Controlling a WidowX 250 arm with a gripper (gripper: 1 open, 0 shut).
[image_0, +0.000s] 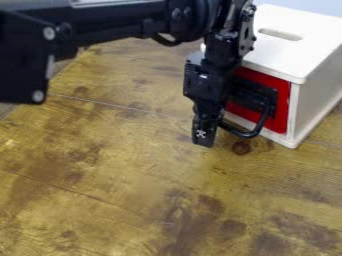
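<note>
My black gripper (214, 127) hangs low in front of a white box (305, 70) with a red front panel (277, 122). Its lower end is near the wooden floor, just left of the box's front. A black looped piece, apparently a handle, extends from beside the fingers across the red panel; whether the gripper grasps it cannot be told. The fingers are dark and partly overlapping, so their opening is unclear.
The wooden surface (120, 180) is clear to the left and front. A small dark round knot or spot lies by the box's front. The box has a slot on top.
</note>
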